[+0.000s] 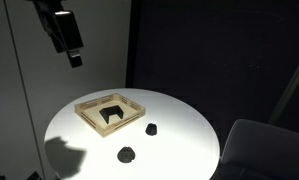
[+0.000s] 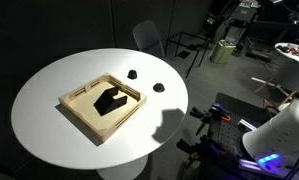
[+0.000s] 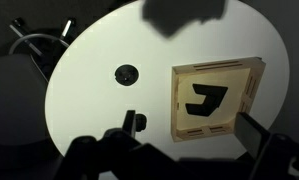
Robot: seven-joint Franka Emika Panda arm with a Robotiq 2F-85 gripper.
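A shallow light-wood tray (image 2: pixel 68 104) lies on the round white table, with a black angular block (image 2: pixel 110 100) inside it. Two small black lumps sit on the bare tabletop outside the tray: one lump (image 1: pixel 126 155) towards the front in exterior view 1, the other lump (image 1: pixel 151 129) closer to the tray. High above the table's left side hangs my gripper (image 1: pixel 76 61), touching nothing. The wrist view has its dark fingers (image 3: pixel 257 135) spread far apart, so it is open and empty; the left finger partly overlaps the nearer lump (image 3: pixel 141 121).
Around the lumps the white table (image 2: pixel 49 135) is clear. A dark chair (image 1: pixel 259 150) stands close to the table's right edge in exterior view 1. My arm casts a shadow on the tabletop.
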